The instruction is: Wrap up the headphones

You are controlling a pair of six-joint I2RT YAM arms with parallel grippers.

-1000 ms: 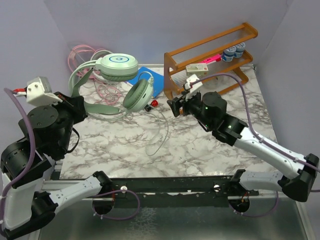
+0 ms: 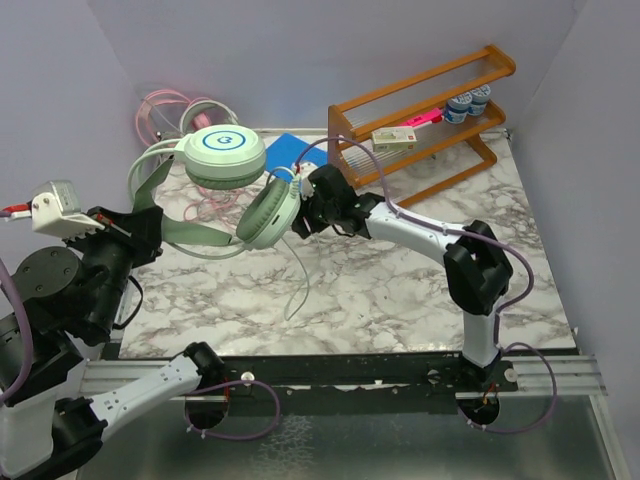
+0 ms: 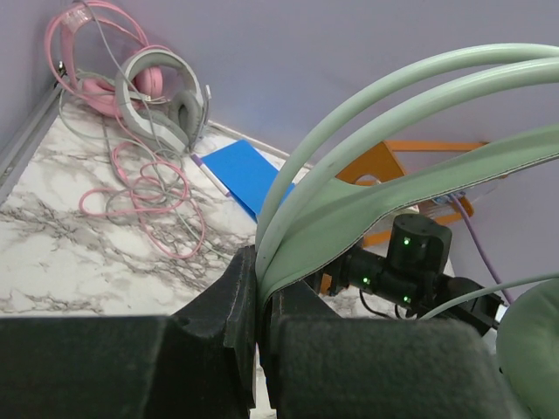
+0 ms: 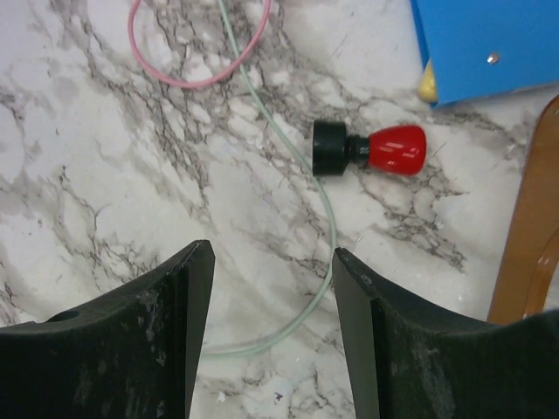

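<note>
Pale green headphones [image 2: 222, 148] hang high above the table at the left, their cable trailing down from the lower ear cup [image 2: 268, 213]. My left gripper is shut on the padded headband [image 3: 349, 214], which rises from between its fingers. In the right wrist view the thin green cable [image 4: 328, 214] curves over the marble, passing between and beyond the fingers of my right gripper. That gripper stands part open, and nothing is gripped in it. From above, my right gripper is just right of the lower ear cup.
A red and black small object [image 4: 397, 150] lies by the cable, near a blue folder [image 4: 489, 52]. Pink headphones [image 3: 96, 87] and grey headphones [image 3: 157, 100] with tangled cables sit at the back left. A wooden shelf [image 2: 340, 125] stands back right. The front table is clear.
My right gripper has moved left, toward the hanging headphones and cable. The left arm and headphones shifted slightly left. The cable's lower loop moved left.
</note>
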